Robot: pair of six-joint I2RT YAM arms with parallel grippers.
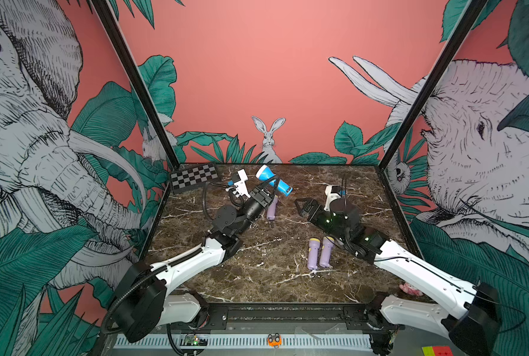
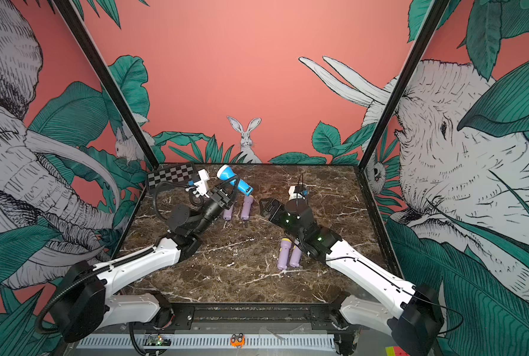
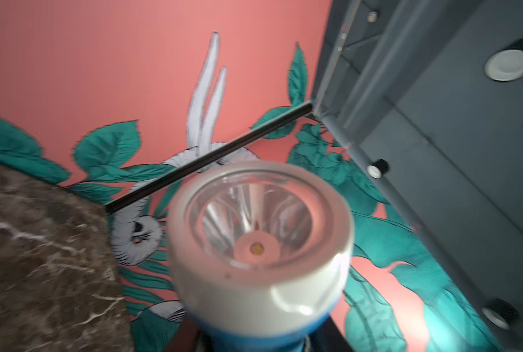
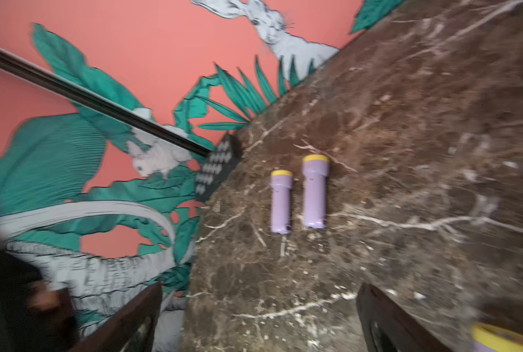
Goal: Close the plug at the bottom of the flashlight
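A blue flashlight (image 1: pixel 265 173) with a pale head hangs above the far middle of the table, tilted. My left gripper (image 1: pixel 271 184) is shut on its body. Its white head (image 3: pixel 258 293) fills the lower middle of the left wrist view, lens toward the camera. The tail end (image 2: pixel 246 190) points to the right, toward my other arm; the plug there is too small to make out. Some distance to the right of that tail, my right gripper stands open, its fingers (image 4: pixel 390 319) apart over bare table with nothing between them.
Two lilac flashlights (image 4: pixel 316 196) with yellow rims lie behind the left gripper. Two more lilac flashlights (image 1: pixel 313 255) lie below the right arm. A checkered board (image 1: pixel 194 177) sits in the far left corner. The front left of the table is clear.
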